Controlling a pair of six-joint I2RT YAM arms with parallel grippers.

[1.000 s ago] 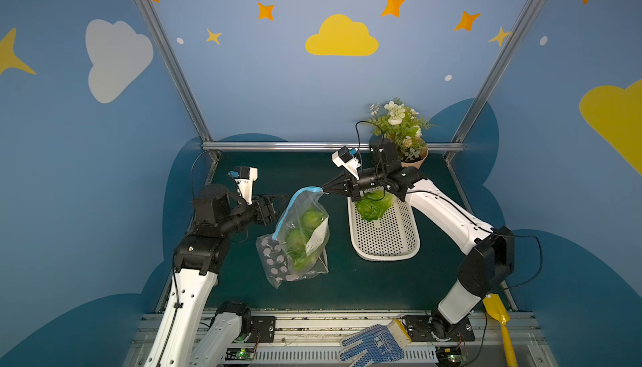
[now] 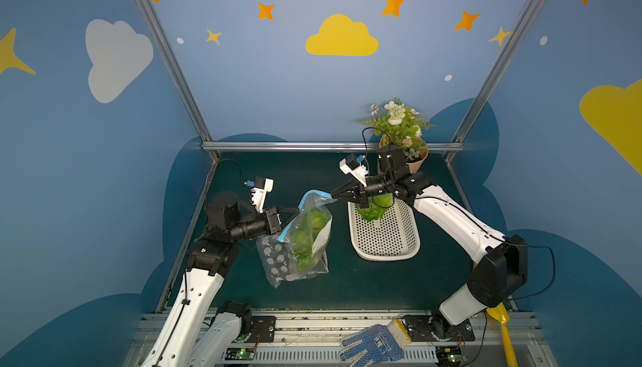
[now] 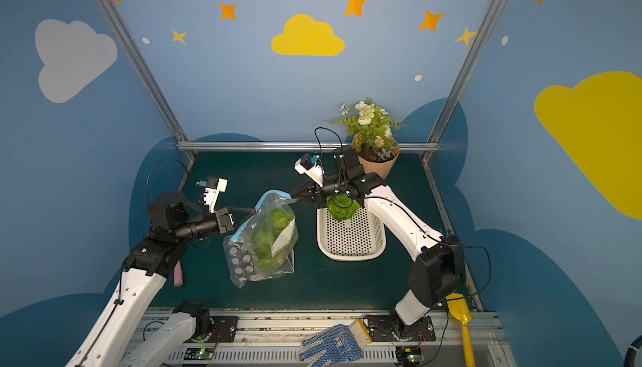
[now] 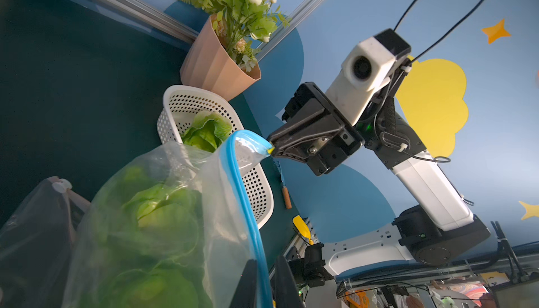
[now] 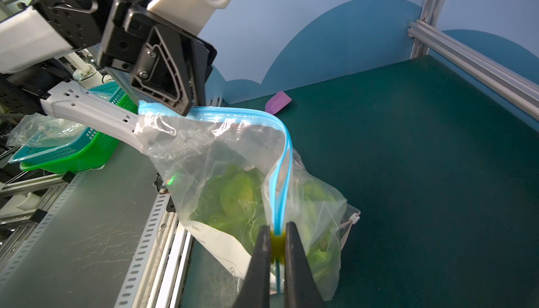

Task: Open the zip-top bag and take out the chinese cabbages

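A clear zip bag (image 2: 319,238) with a blue zip edge (image 4: 240,187) stands mid-table, its mouth toward the back. Green cabbages (image 4: 162,209) show through its plastic. My left gripper (image 2: 296,213) is shut on the blue edge at the mouth's left side; in the left wrist view the strip runs between its fingers. At the far right end of the strip, my right gripper is shut on the zip's yellow slider (image 5: 278,249). Another green cabbage (image 2: 371,210) lies in the white basket (image 2: 384,256), partly hidden by the right arm.
A flower pot (image 2: 416,159) stands behind the basket. Clear plastic with grey dots (image 2: 273,260) lies left of the zip bag. A pink-handled tool (image 3: 178,273) is near the left arm. Bare table (image 5: 426,195) lies behind the bag.
My left gripper has moved right from beside the bag and closed on its blue edge. My right gripper has shifted slightly right and forward with the zip's end, bending the strip.
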